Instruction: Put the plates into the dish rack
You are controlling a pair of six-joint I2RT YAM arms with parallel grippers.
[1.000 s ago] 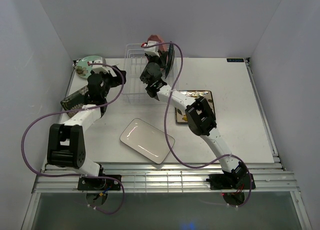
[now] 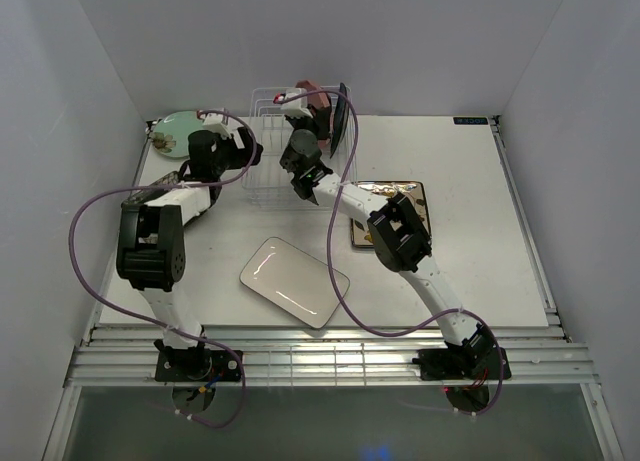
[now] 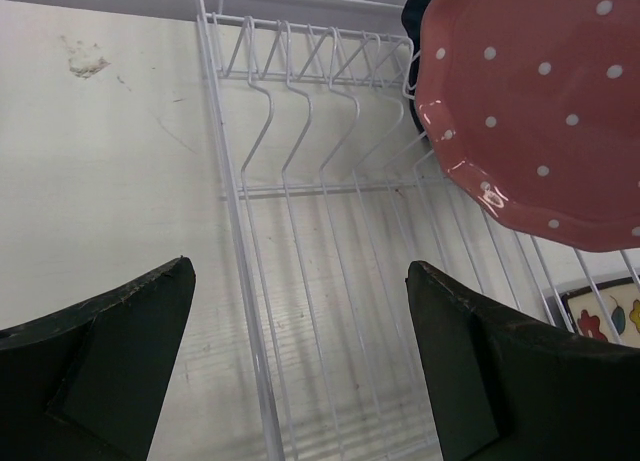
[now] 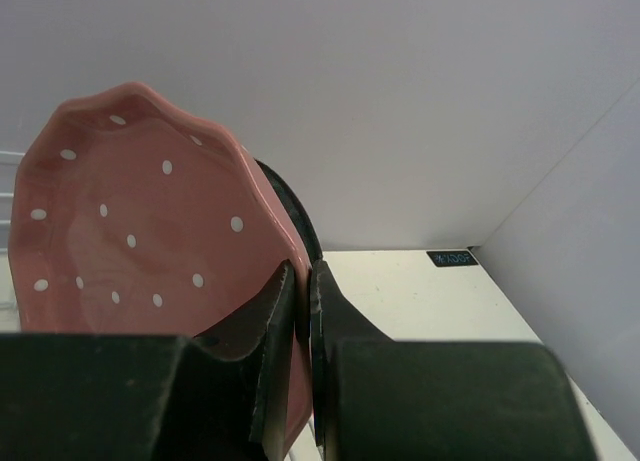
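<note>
In the white wire dish rack (image 2: 262,181), a pink dotted plate (image 4: 140,221) stands upright at the right end, beside a dark plate (image 4: 293,206). My right gripper is shut on the pink plate's rim. My left gripper stands open at the rack's left side, with nothing between its fingers. A green plate (image 2: 180,126) lies at the back left, and a pale rectangular plate (image 2: 295,281) lies at the front middle.
A square patterned plate (image 2: 390,236) lies right of the rack, partly under the right arm. The table's right side is otherwise clear. A dark item at the left is mostly hidden under the left arm.
My left gripper has moved a little rightward toward the rack, its arm swinging with it. My right gripper has barely moved, still at the pink plate.
</note>
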